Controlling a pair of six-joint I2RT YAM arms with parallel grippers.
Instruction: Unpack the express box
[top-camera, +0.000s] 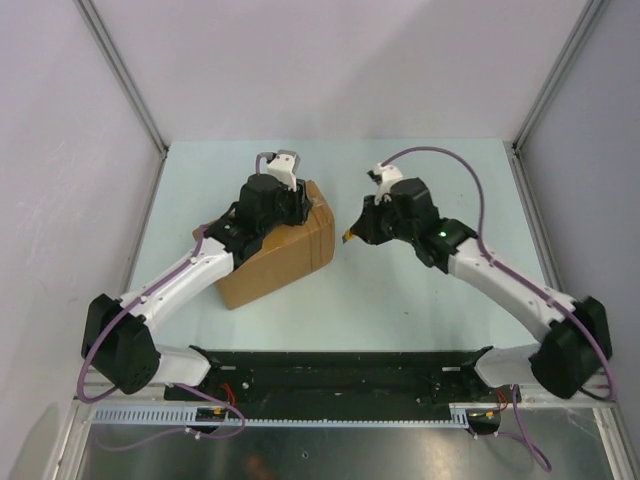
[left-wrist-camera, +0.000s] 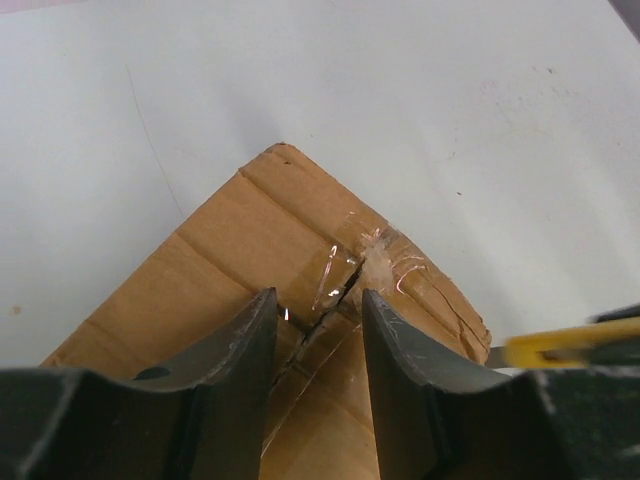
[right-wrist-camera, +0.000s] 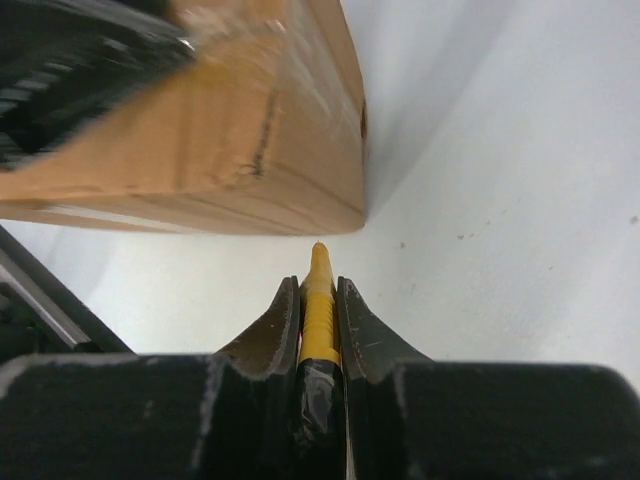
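Note:
A cardboard express box (top-camera: 270, 270) lies tilted on the left of the table, taped along its top seam (left-wrist-camera: 330, 290). My left gripper is on the box top at the seam near its right end, its fingers part open over the tape. My right gripper is shut on a yellow box cutter (right-wrist-camera: 319, 330), held just off the box's end face, the cutter pointing toward it with a gap of white table between.
The right half of the white table (top-camera: 450, 190) is clear. Pale walls border it at the sides and back, and a dark strip runs along the front edge.

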